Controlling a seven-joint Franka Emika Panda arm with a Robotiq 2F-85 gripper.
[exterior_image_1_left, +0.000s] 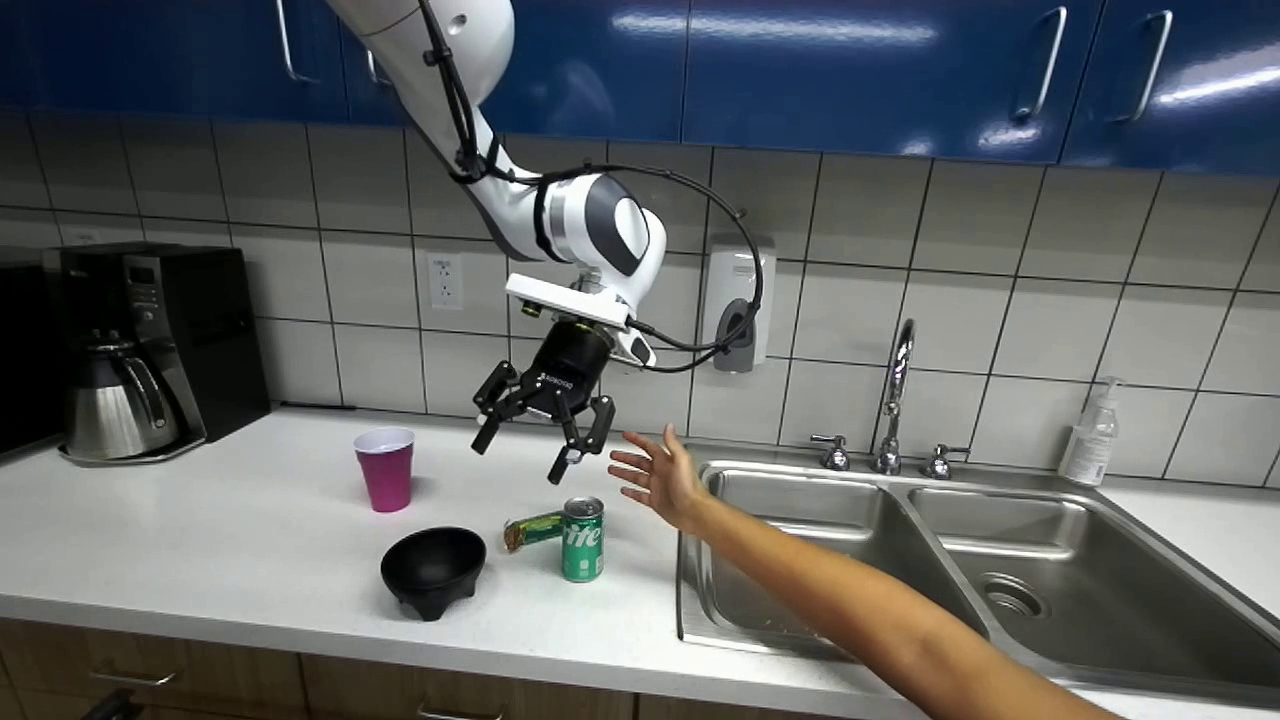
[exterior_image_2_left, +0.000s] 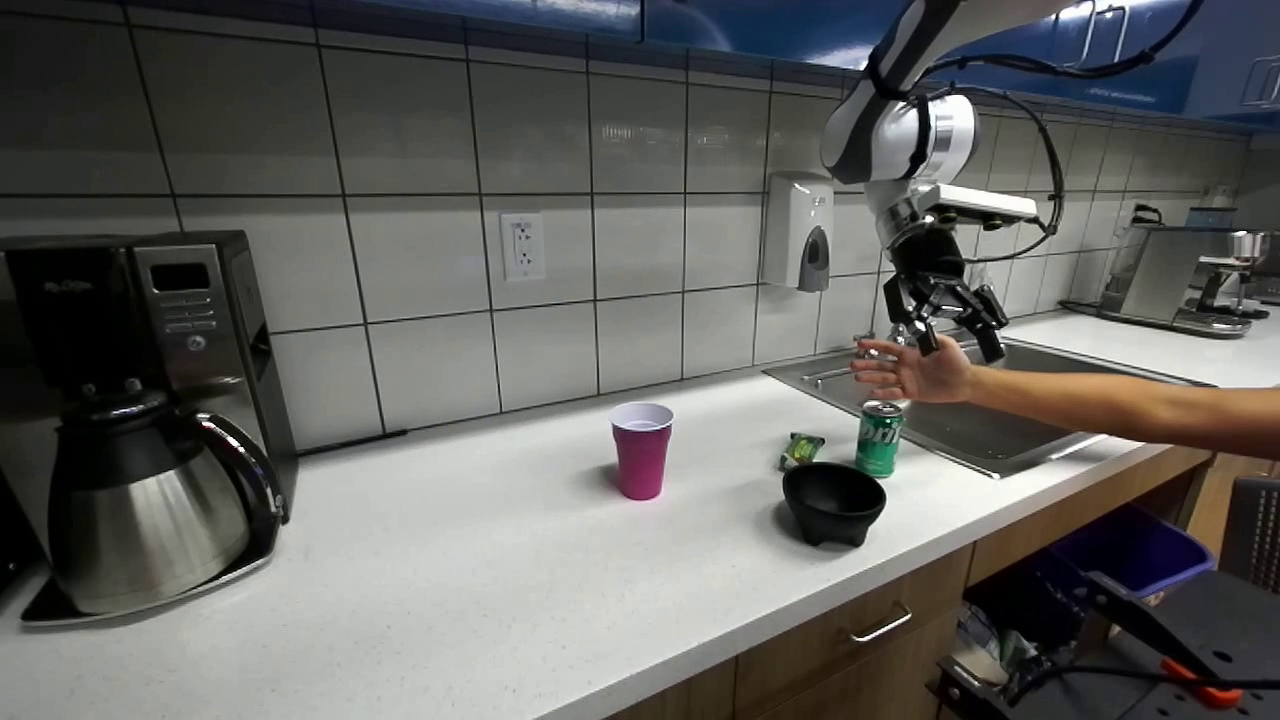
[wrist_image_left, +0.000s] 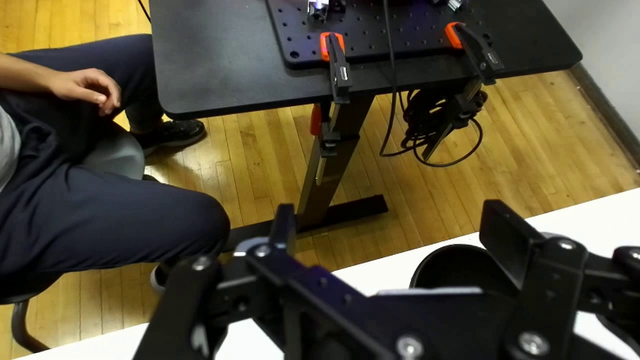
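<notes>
High over the counter hangs my gripper (exterior_image_1_left: 519, 462), tilted, its fingers wide apart and nothing between them. Below it, a green Sprite can (exterior_image_1_left: 583, 546) stands upright, with a green wrapped snack bar (exterior_image_1_left: 535, 530) lying just behind and left of it. A black bowl on short feet (exterior_image_1_left: 433, 566) sits farther left, near the counter's front edge. Behind the bowl is a magenta cup (exterior_image_1_left: 386, 469), upright, its white inside showing at the top. In the wrist view part of the bowl (wrist_image_left: 459, 268) shows behind the right finger; the can, bar and cup are not visible there.
A person's hand (exterior_image_1_left: 660, 482) reaches in from the right, close beside my gripper. The steel sink (exterior_image_1_left: 780, 486) lies right of the can, and a coffee maker (exterior_image_2_left: 204, 300) stands far left. Clear counter (exterior_image_2_left: 480, 516) stretches between coffee maker and cup.
</notes>
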